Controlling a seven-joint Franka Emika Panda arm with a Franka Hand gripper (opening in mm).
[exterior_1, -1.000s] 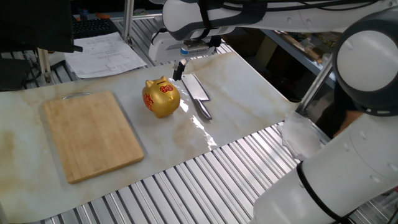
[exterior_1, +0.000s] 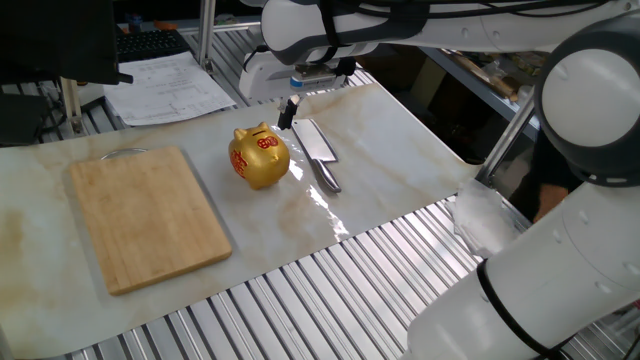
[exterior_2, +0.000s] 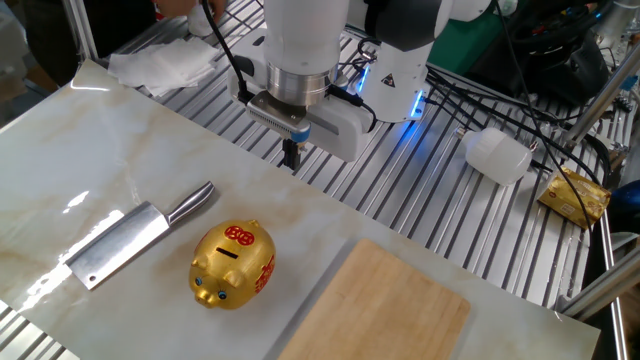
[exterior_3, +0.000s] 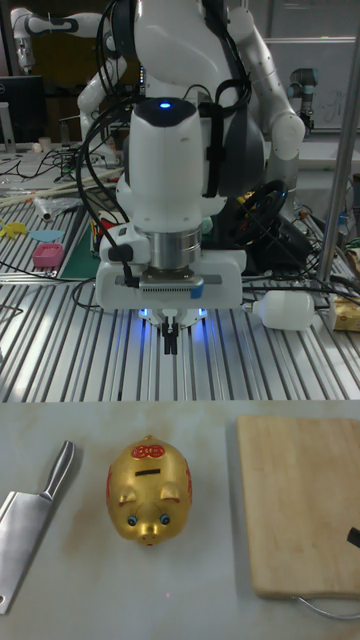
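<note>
A golden piggy bank (exterior_3: 149, 493) with red markings stands upright on the marbled mat, between a cleaver and a wooden cutting board. The cleaver (exterior_2: 125, 240) lies flat, its metal handle (exterior_2: 190, 202) toward the robot's side of the mat. The board (exterior_1: 150, 220) also lies flat and bare in its middle. My gripper (exterior_3: 170, 339) hangs pointing down, its two dark fingers together and nothing visible between them. In the third exterior view it appears behind the piggy bank, apart from every object on the mat.
Slatted metal rails (exterior_2: 400, 195) border the mat on the robot's side. A white bulb-shaped object (exterior_2: 497, 156) and a gold packet (exterior_2: 575, 198) lie there. Crumpled white material (exterior_2: 165, 65) sits at the mat's corner, near a person's hand (exterior_2: 205, 12). Paper sheets (exterior_1: 165, 90) lie beyond the mat.
The arm, gripper, piggy bank, cleaver and board have not visibly moved. Only the person's hand at the right edge has shifted slightly.
</note>
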